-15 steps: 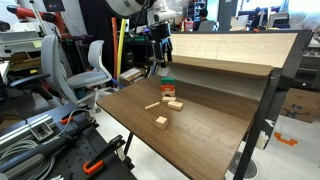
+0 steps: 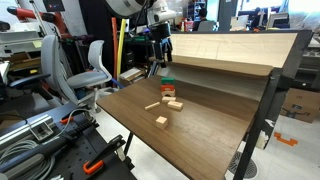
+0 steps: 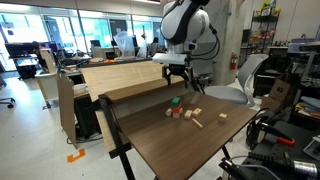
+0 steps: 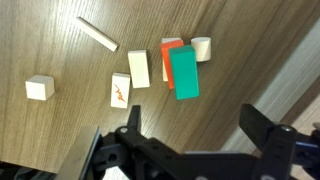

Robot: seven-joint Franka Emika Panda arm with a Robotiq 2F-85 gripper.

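My gripper stands open above the table with nothing between its fingers. A green block [image 4: 183,73] lies below, between and ahead of the fingers in the wrist view. It rests on red blocks [image 2: 168,88], raised above the tabletop. A white round piece [image 4: 201,48] is beside it. To the left lie a pale block [image 4: 140,69], a white block with a red mark [image 4: 120,90] and a thin pale stick [image 4: 97,34]. A light cube [image 4: 40,87] sits apart, farther left.
The wooden tabletop [image 2: 205,130] is bare over much of its nearer part in the first exterior view. A raised panel [image 2: 225,48] borders its far side. A grey chair [image 2: 65,75] stands beyond the left end.
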